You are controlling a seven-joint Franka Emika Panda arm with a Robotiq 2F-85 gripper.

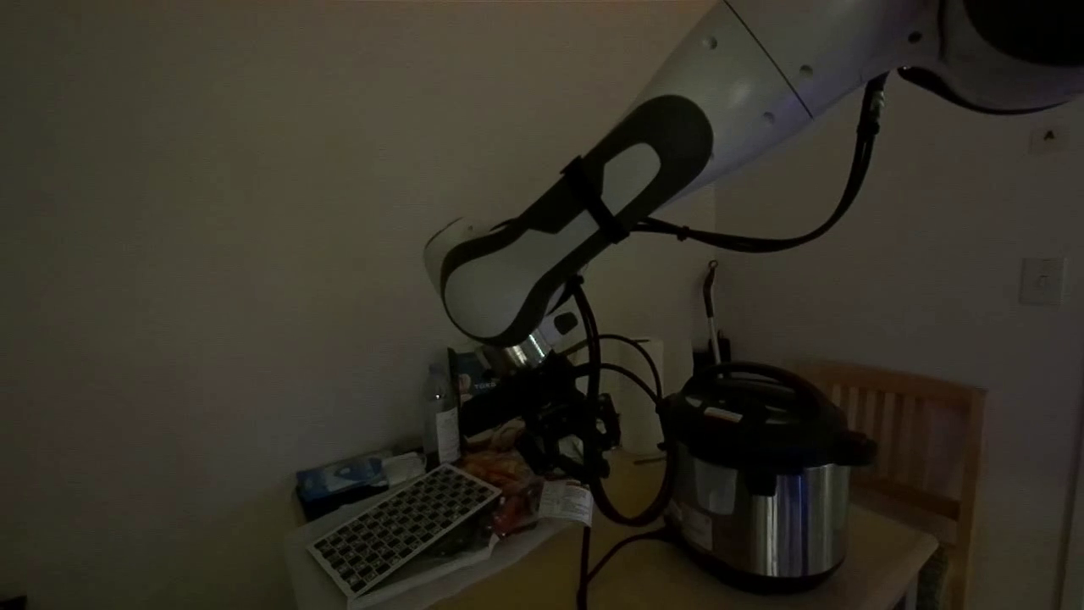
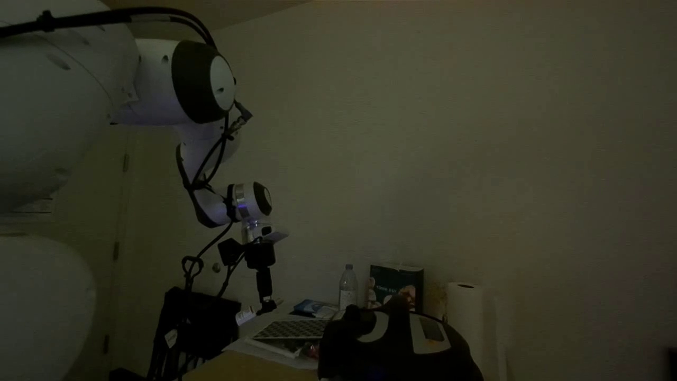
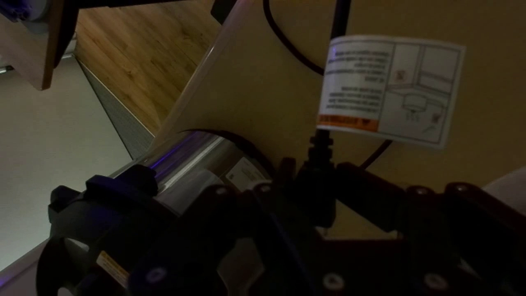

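In the wrist view my gripper is shut on the black plug [image 3: 315, 197] of a power cord. Just beyond the fingers, a white warning label [image 3: 389, 91] is wrapped round the cord. Exterior view 1 has the gripper [image 1: 569, 468] above the table, left of the pressure cooker, with the label [image 1: 566, 500] hanging beneath it. The cooker [image 1: 767, 488], steel with a black lid, stands upright on the table. From exterior view 2, the gripper [image 2: 266, 306] appears at the table's far left side, and the dark cooker lid [image 2: 400, 346] fills the foreground.
A white grid panel [image 1: 404, 529] leans over items at the table's left. Behind are a clear bottle [image 2: 347, 289], a dark green box [image 2: 396, 286] and a paper towel roll [image 2: 465, 317]. A wooden chair [image 1: 904, 437] stands beyond the cooker. Light is dim.
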